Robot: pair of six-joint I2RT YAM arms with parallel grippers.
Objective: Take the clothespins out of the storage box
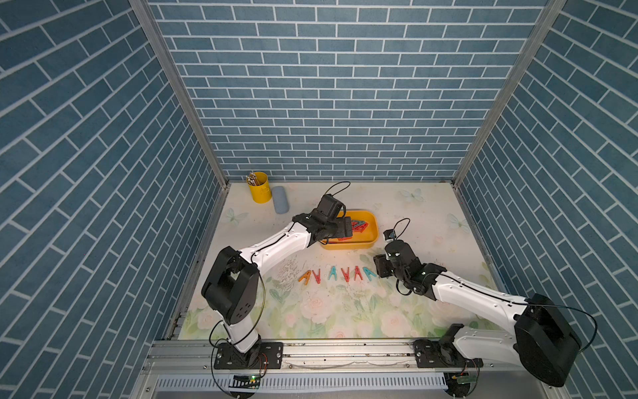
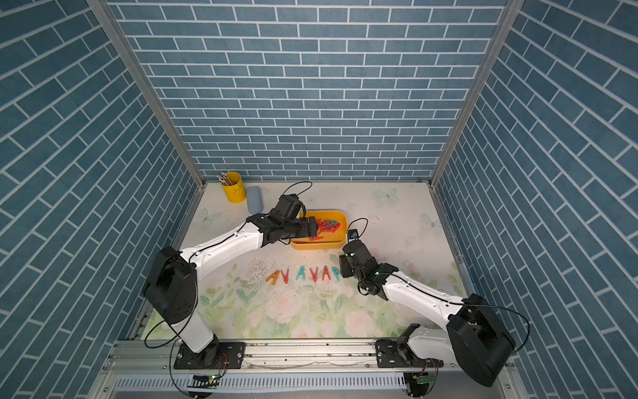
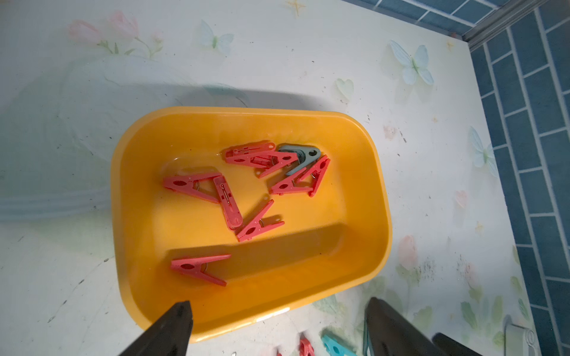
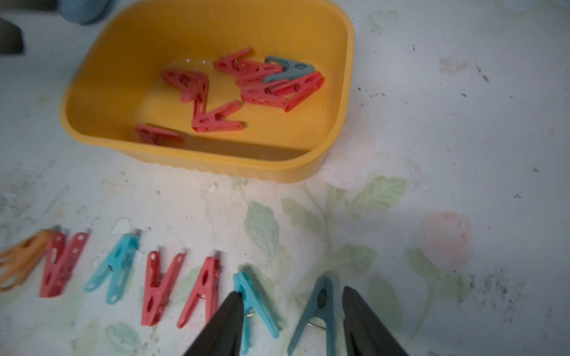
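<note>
The orange storage box (image 3: 356,237) holds several red clothespins (image 3: 258,225) and a grey one (image 3: 302,155). My left gripper is open above the box, nothing visible between its fingers. Along the table in front of the box lies a row of orange (image 4: 23,255), red (image 4: 160,290) and blue (image 4: 115,267) clothespins, with a dark grey-teal one (image 4: 320,302) at its right end. My right gripper hangs open over that right end, the dark clothespin lying below between its blurred fingertips in the right wrist view.
A yellow cup of utensils (image 1: 260,191) and a grey-blue cylinder (image 1: 279,199) stand at the back left. The table right of the box is clear, as is its front part below the row.
</note>
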